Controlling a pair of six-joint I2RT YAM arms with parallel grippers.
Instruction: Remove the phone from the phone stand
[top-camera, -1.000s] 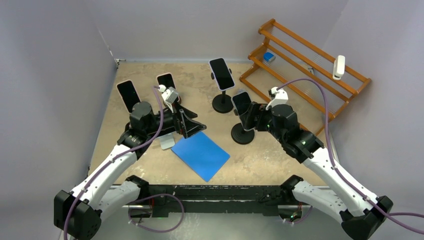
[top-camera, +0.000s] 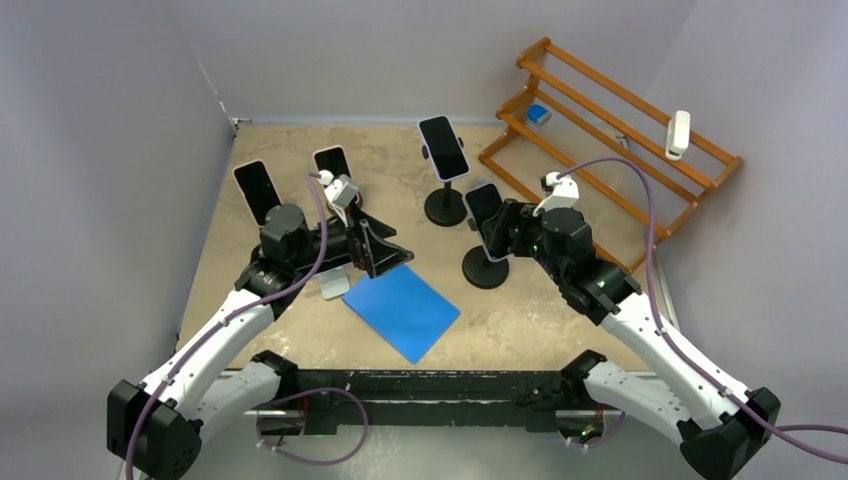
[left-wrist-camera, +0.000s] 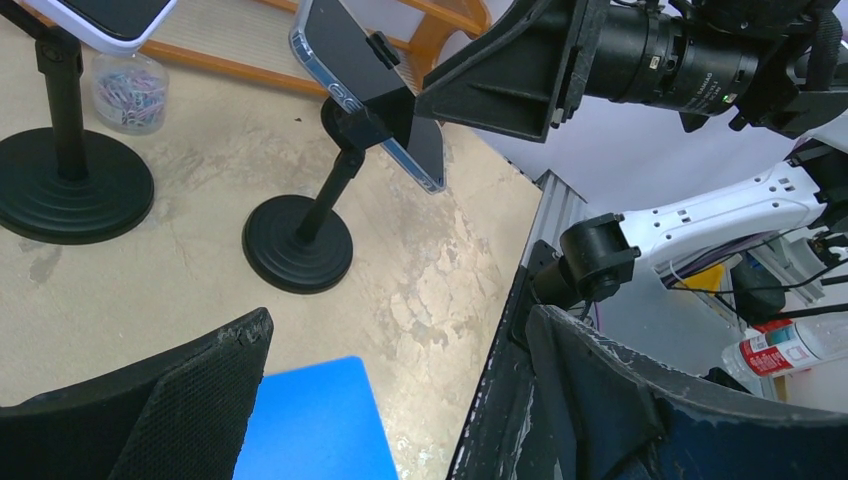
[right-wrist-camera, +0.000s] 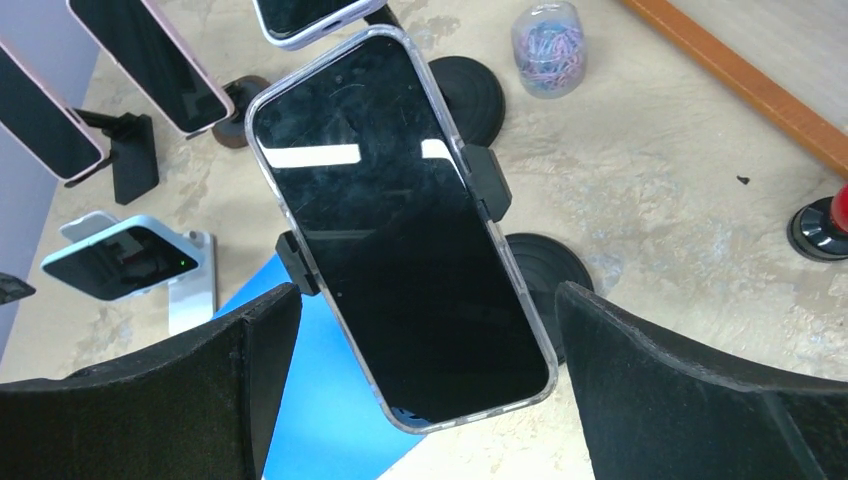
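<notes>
A black-screened phone (right-wrist-camera: 400, 230) in a clear case is held tilted by the side clamps of a stand with a round black base (top-camera: 485, 268). In the right wrist view it fills the middle, beyond and between the fingers of my right gripper. That gripper is open, and both fingers look apart from the phone's edges. From the side, in the left wrist view, the phone (left-wrist-camera: 355, 80) leans on its stand (left-wrist-camera: 300, 243) with a right-hand finger (left-wrist-camera: 510, 70) close by. My left gripper (top-camera: 390, 250) stands open and empty over the blue sheet's upper left side.
Another phone (top-camera: 443, 148) sits on a black stand behind. Two phones (top-camera: 257, 190) stand at the back left, and a light-blue one (right-wrist-camera: 125, 262) lies on a white stand. A wooden rack (top-camera: 610, 130) bounds the right. The blue sheet (top-camera: 405, 310) lies flat in front.
My right gripper has shifted slightly over the last second. The left arm and the phones stay put.
</notes>
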